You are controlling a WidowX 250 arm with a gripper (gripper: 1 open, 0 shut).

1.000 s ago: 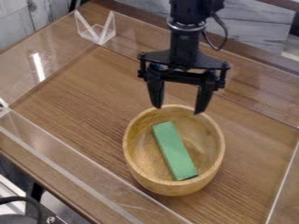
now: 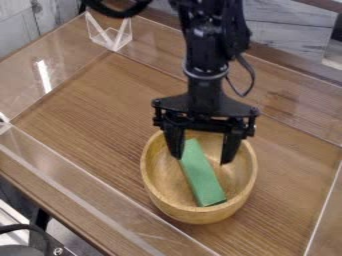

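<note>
The black gripper (image 2: 201, 141) hangs from the top of the view over a tan oval bowl (image 2: 160, 195), its two fingers spread apart and pointing down at the bowl's back part. A green oblong object (image 2: 203, 182) lies inside the bowl, its upper end close below the gripper. Whether the fingers touch it cannot be told.
The wooden table (image 2: 80, 110) is clear to the left and right of the bowl. A clear plastic stand (image 2: 111, 30) is at the back left. Pale wooden boards run along the back, and a black cable is at the lower left.
The gripper has come forward and down from behind the bowl to over its back part, near the green object. The bowl and green object look much the same.
</note>
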